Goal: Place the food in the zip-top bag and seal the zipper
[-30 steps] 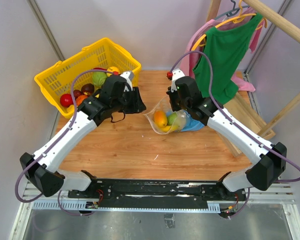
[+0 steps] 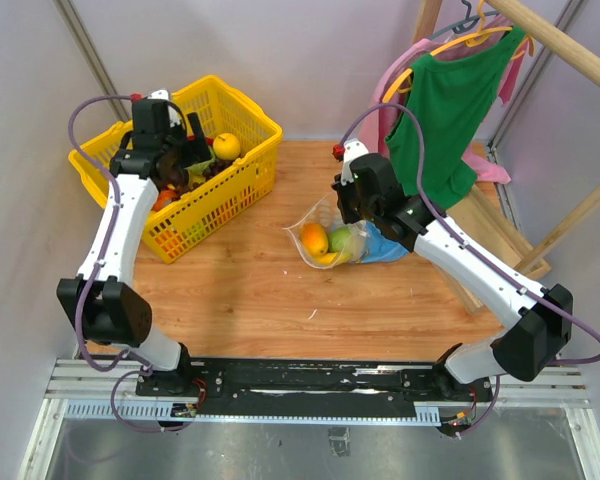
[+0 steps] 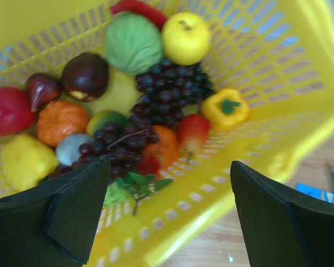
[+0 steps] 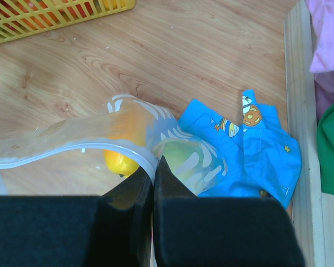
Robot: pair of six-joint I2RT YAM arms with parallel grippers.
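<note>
A clear zip bag sits on the table holding an orange mango, a green fruit and something yellow. My right gripper is shut at the bag's rim, the thin plastic edge running into its fingertips. My left gripper is open over the yellow basket, nothing between its fingers. Inside the basket are dark grapes, a yellow pepper, a cabbage, a yellow apple and several other fruits and vegetables.
Blue cloth lies to the right of the bag. A wooden clothes rack with hanging green and pink garments stands at the right. The front middle of the table is clear.
My left gripper has moved from near the bag, leftward and back to over the basket. The right arm stays still at the bag.
</note>
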